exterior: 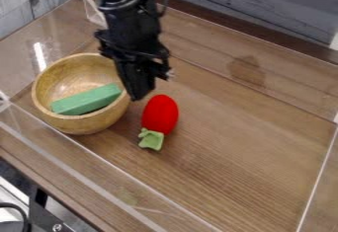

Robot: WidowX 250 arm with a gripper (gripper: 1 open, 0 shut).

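My black gripper (130, 90) hangs at the upper middle, over the right rim of a round wooden bowl (63, 72). It is shut, with nothing visible between its fingers. A green oblong object (85, 100) lies inside the bowl. Just right of the bowl, below the gripper, a red strawberry-like object (160, 113) with a light green leafy end lies on the wooden table.
The wooden table (251, 137) is clear across the right side and front. A pale wall or ledge (278, 9) runs along the back. A dark cable sits at the bottom left.
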